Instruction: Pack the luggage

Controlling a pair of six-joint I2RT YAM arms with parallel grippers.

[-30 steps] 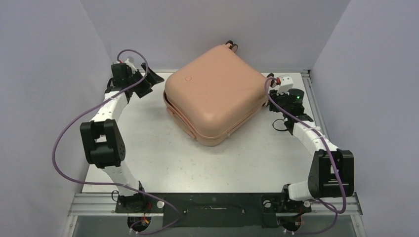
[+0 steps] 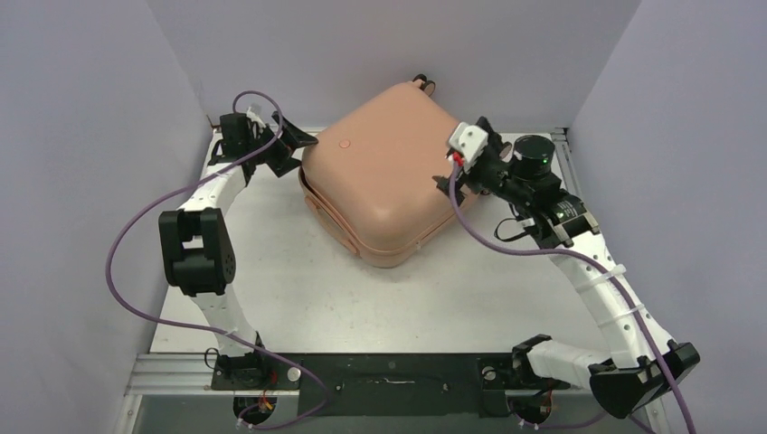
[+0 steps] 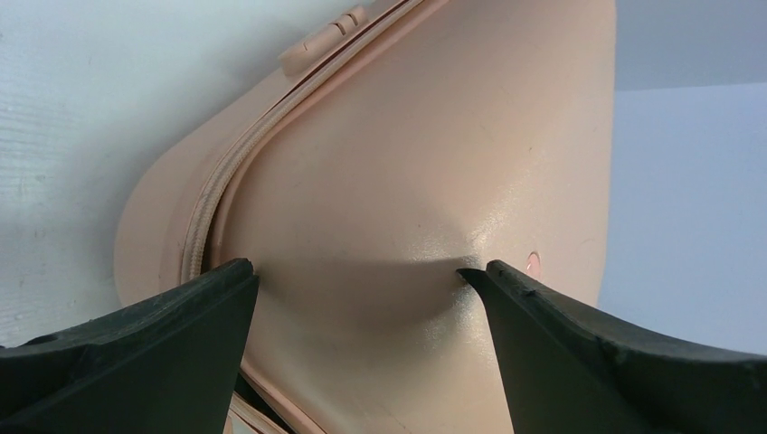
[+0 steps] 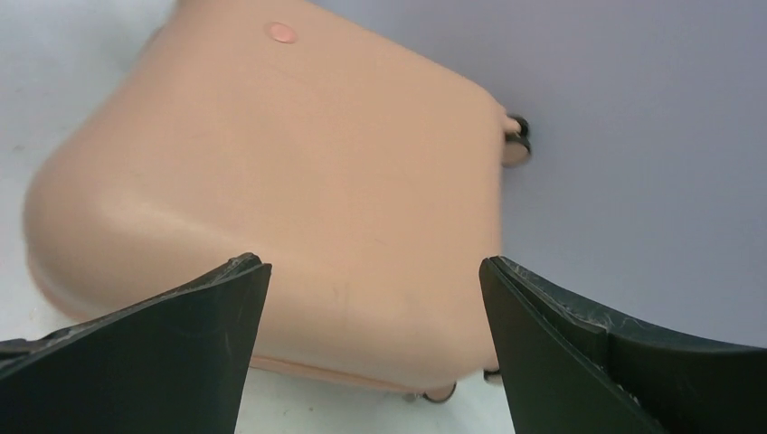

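A pink hard-shell suitcase point(image 2: 380, 181) lies tilted at an angle across the back middle of the table, wheels toward the back and right, with a zipper point(image 3: 210, 203) along its side and a dark gap at that seam near the left gripper. My left gripper point(image 2: 298, 152) is open at the suitcase's upper left corner, its fingers close to the shell. My right gripper point(image 2: 461, 163) is open over the suitcase's right part, with the pink shell visible between its fingers and nothing held.
The white table point(image 2: 389, 312) is clear in front of the suitcase and at both sides. Grey walls point(image 2: 651, 181) enclose the left, right and back. Purple cables loop along both arms.
My right gripper has risen and moved left from the suitcase's right end to over it. My left gripper has moved slightly right, up to the suitcase corner. The suitcase looks unmoved.
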